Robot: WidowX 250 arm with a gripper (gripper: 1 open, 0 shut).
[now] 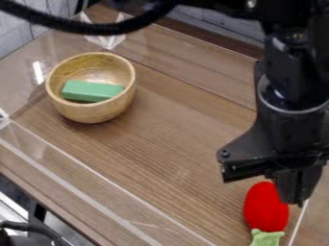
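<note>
My gripper (294,189) fills the right side of the view, a large black body with its fingertips just above a red object (265,208) with a pale green top, like a toy strawberry, at the lower right. How wide the fingers stand is hard to tell, as the body hides them in part.
A wooden bowl (108,106) holding a green block (90,91) stands at the upper left. The middle of the wooden table (148,163) is clear. A cable arches across the top, and clear plastic edging runs along the left.
</note>
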